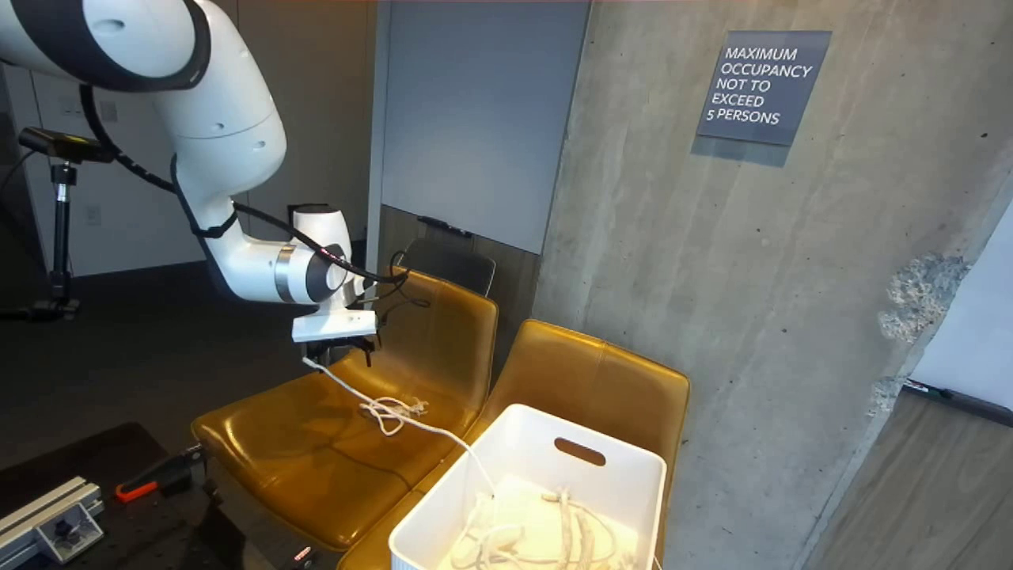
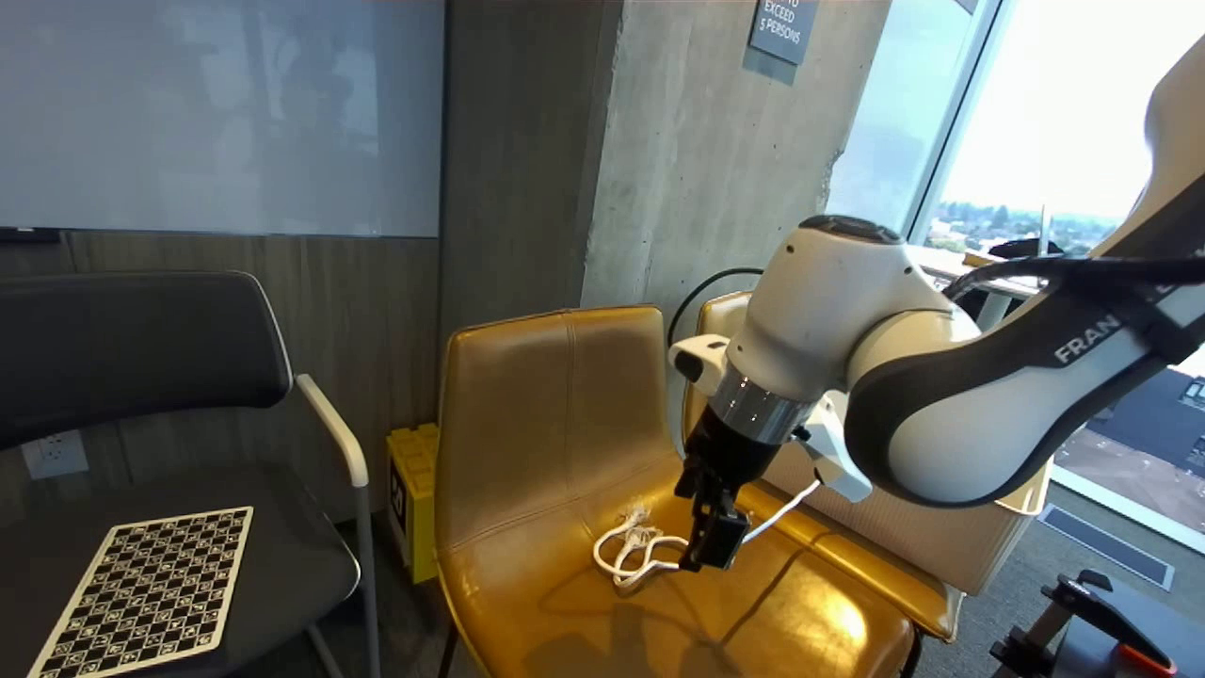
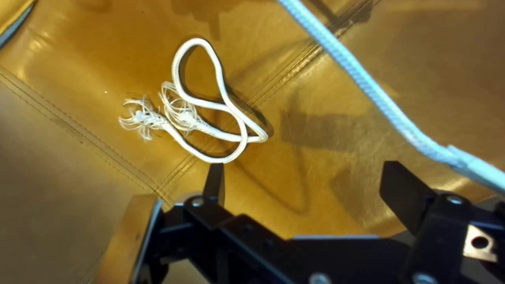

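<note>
A short white rope (image 3: 222, 90) with frayed ends lies looped on the seat of the tan chair (image 1: 313, 446); the same loop of rope (image 2: 618, 554) shows beside the gripper in exterior view 2. My gripper hangs over that seat, its fingers wide apart and nothing between them. A second, longer rope (image 3: 374, 90) passes outside the right-hand finger (image 3: 402, 194) in the wrist view. From the white bin (image 1: 612, 465), this long rope (image 1: 418, 419) rises to beside the gripper; what holds its upper end cannot be made out.
Inside the bin lie more rope pieces (image 1: 570, 532). The bin stands on a second tan chair (image 1: 608, 370), right of the first in exterior view 1. Chair backs rise behind the gripper. A black chair (image 2: 147, 350) stands apart at the left in exterior view 2.
</note>
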